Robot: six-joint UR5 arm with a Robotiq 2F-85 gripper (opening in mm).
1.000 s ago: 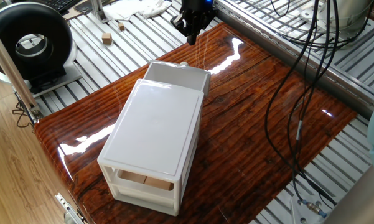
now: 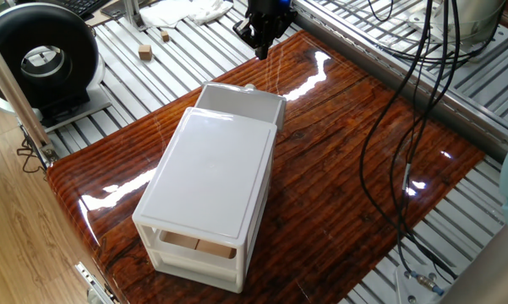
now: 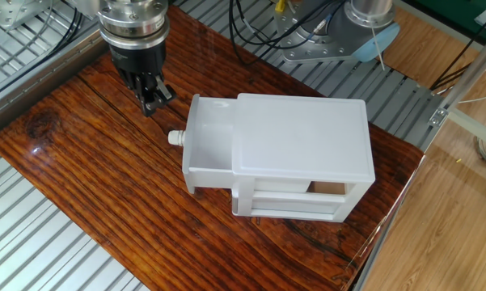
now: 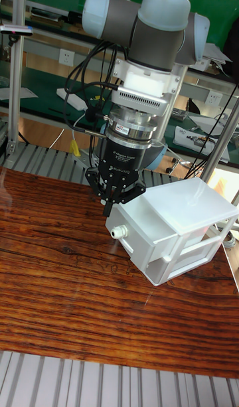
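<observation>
A white drawer cabinet (image 3: 303,137) stands on the brown wooden board. Its upper drawer (image 3: 210,145) is pulled partway out, and the part of its inside that shows is empty. On the drawer's front sits a round white knob (image 3: 175,137), also seen in the third view as a knob (image 4: 119,231). My black gripper (image 3: 152,105) points downward just off the drawer front, above the board and apart from the knob. Its fingers come together at the tips, with nothing visible between them. In the first view the gripper (image 2: 262,54) appears beyond the drawer at the top edge.
Light brown pieces (image 2: 201,247) show through the cabinet's rear opening. Two small wooden blocks, one a larger cube (image 2: 144,52), lie off the board on the slatted table. Black cables (image 2: 406,127) hang at the right. Bare board (image 3: 105,178) lies in front of the drawer.
</observation>
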